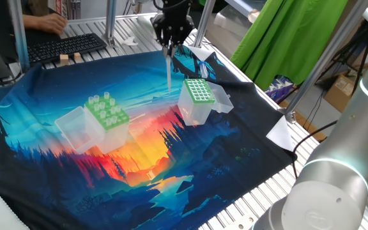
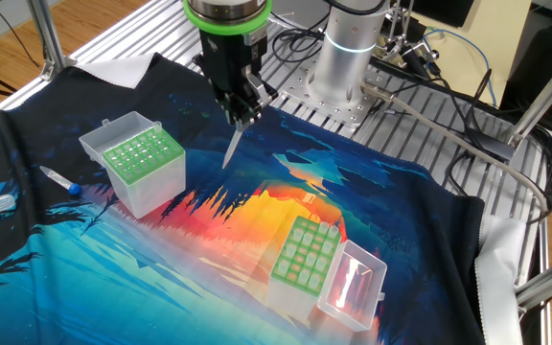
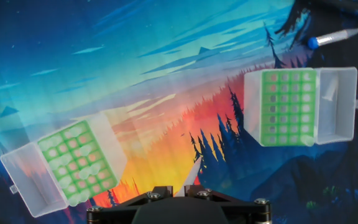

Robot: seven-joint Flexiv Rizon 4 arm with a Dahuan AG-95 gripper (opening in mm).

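My gripper (image 2: pixel 242 123) is shut on a clear pipette tip (image 2: pixel 231 149), which hangs pointed end down above the cloth. In the wrist view the same tip (image 3: pixel 194 173) shows just past the fingers. One open tip box (image 3: pixel 82 158), with a green rack, has several tips standing in it. The other open box (image 3: pixel 289 107) has a green rack (image 1: pixel 199 91) whose holes look mostly empty; a tip (image 3: pixel 332 87) appears to lie in its lid. In exterior view 1 the held tip is to the left of this second box, apart from it.
A blue-capped clear plastic tube (image 3: pixel 333 38) lies beyond the mostly empty box. The printed cloth (image 1: pixel 152 179) has slight folds, and the space between the boxes is clear. A person's hand (image 1: pixel 51 23) rests by a keyboard (image 1: pixel 66 46).
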